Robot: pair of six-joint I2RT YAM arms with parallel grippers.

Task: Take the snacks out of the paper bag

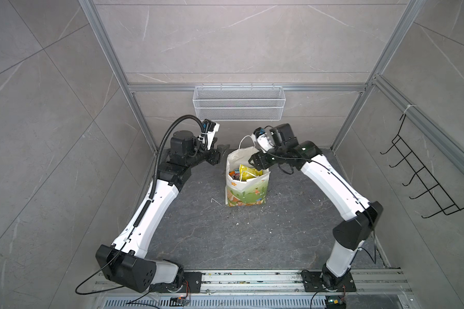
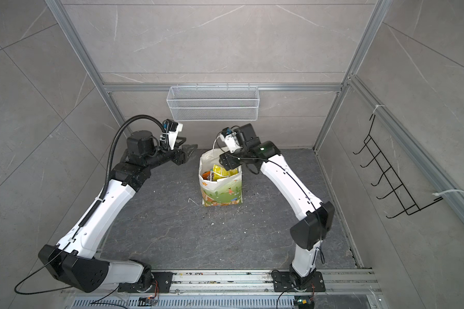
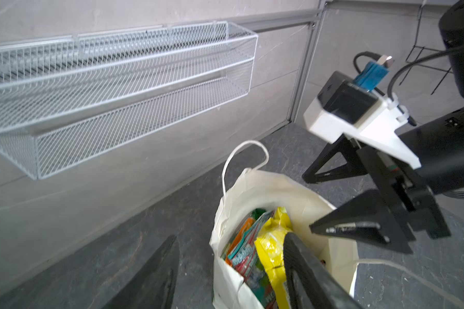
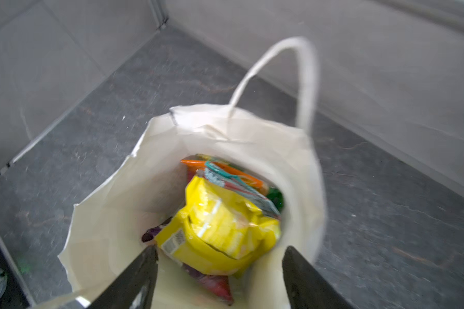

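Observation:
A white paper bag (image 1: 245, 193) with a floral front and upright handle stands on the floor. Inside, a yellow snack pack (image 4: 211, 221) lies on orange, teal and purple packs (image 4: 234, 182). My left gripper is raised at the bag's upper left, fingers apart with nothing held; the bag shows beyond them in the left wrist view. My right gripper hangs over the bag's right side, open and empty, its fingertips above the mouth.
A white wire basket (image 1: 238, 103) hangs on the back wall. A black hook rack (image 1: 422, 180) hangs on the right wall. The grey floor (image 1: 242, 237) in front of and beside the bag is mostly clear.

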